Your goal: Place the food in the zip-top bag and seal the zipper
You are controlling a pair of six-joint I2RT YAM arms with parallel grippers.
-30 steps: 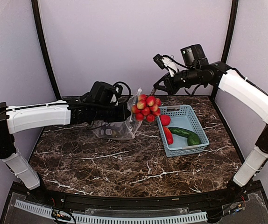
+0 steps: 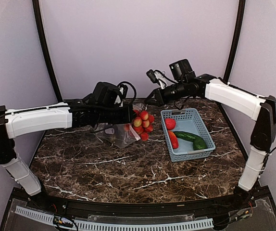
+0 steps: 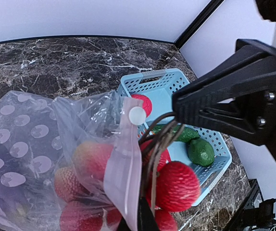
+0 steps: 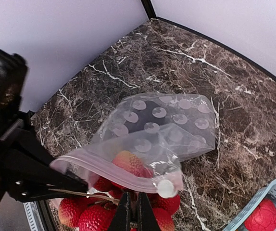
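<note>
A cluster of red-yellow fruits [image 2: 142,122] on cord-like handles hangs at the mouth of the clear zip top bag [image 2: 116,134], partly behind its plastic. My left gripper [image 2: 130,115] is shut on the bag's edge, which rises from its fingers in the left wrist view beside the white slider [image 3: 137,115]. My right gripper [image 2: 150,100] is above the cluster, shut on the handles; in the right wrist view the bag's opening and fruits surround its fingertips.
A blue basket [image 2: 198,154] to the right holds a red round fruit [image 2: 170,123], a red pepper [image 2: 173,140] and green produce [image 2: 191,138]. The front of the marble table is clear.
My right gripper has moved left and down with the fruit cluster, which now sits lower and further into the bag's mouth. The left arm has shifted only slightly.
</note>
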